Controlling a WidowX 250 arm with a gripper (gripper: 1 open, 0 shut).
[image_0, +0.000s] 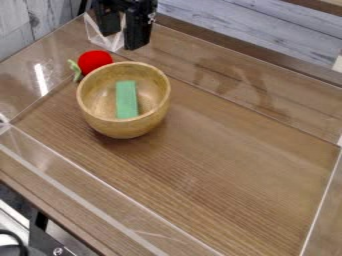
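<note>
A wooden bowl (144, 110) sits left of centre on the wooden table, holding a green block (127, 99). Just behind it, to the upper left, lies a red round object (94, 61) with a green part at its lower left. My black gripper (128, 32) is at the top edge, above and behind the red object, open; its fingertips are hard to make out.
A clear, angular plastic piece (107, 30) stands at the top left, partly behind the gripper. The centre and right of the table (241, 160) are bare. The table's edge runs along the lower left, with dark cables below it.
</note>
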